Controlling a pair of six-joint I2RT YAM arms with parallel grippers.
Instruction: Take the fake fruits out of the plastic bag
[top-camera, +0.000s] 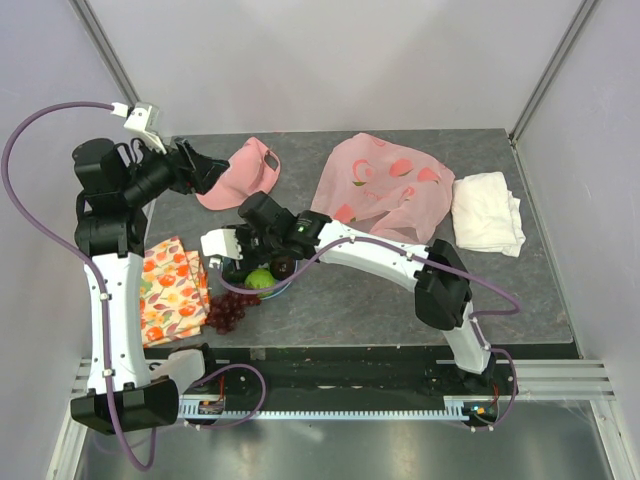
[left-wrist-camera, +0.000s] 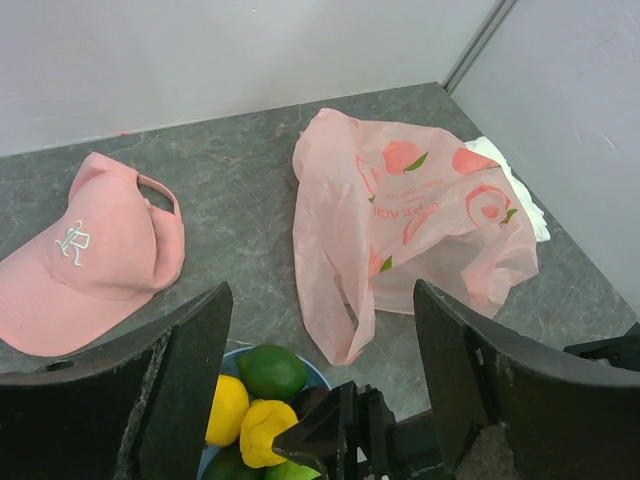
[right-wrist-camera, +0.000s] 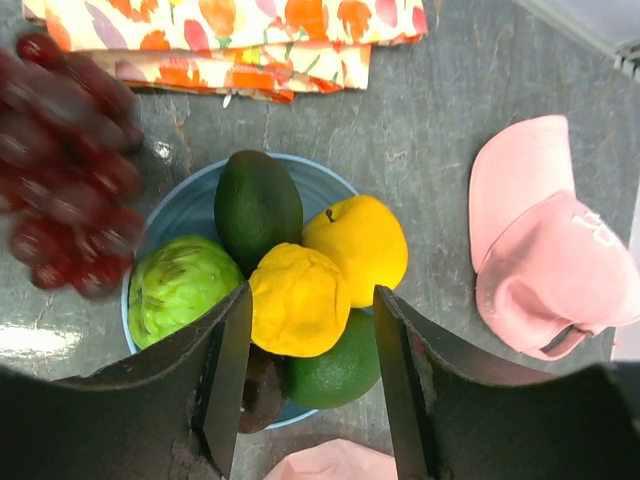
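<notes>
A blue bowl (right-wrist-camera: 205, 195) holds fake produce: avocados (right-wrist-camera: 255, 210), a bumpy green piece (right-wrist-camera: 180, 290), yellow fruits (right-wrist-camera: 300, 300). Red grapes (top-camera: 228, 310) lie on the table left of the bowl's front, blurred in the right wrist view. My right gripper hangs over the bowl, open, with nothing visible held. My left gripper (top-camera: 205, 167) is raised at the back left, fingers apart and empty. The pink plastic bag (top-camera: 380, 180) lies crumpled at the back, apparently flat.
A pink cap (top-camera: 235, 175) lies at the back left, a patterned cloth (top-camera: 170, 290) at the left, a white cloth (top-camera: 485, 215) at the right. The front middle and right of the table are clear.
</notes>
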